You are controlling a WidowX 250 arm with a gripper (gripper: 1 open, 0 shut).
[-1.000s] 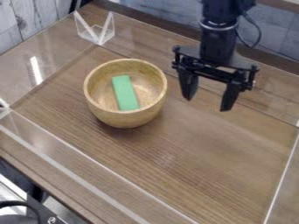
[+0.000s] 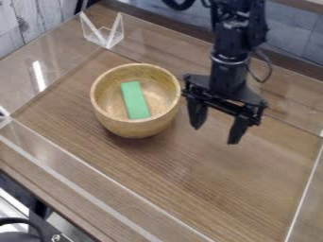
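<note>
My black gripper [image 2: 225,112] hangs low over the table, right of a wooden bowl [image 2: 164,112], its two fingers spread apart with nothing visible between them. A green block [image 2: 135,100] lies inside the bowl. The gripper is close to the bowl's right side; whether it touches the table is unclear.
The wooden table [image 2: 151,189] is clear in front and to the right. A small clear V-shaped holder [image 2: 104,28] stands at the back left. A dark gap shows beyond the table's left edge.
The arm has shifted slightly and now appears a little larger and differently angled. The bowl and green block look unchanged.
</note>
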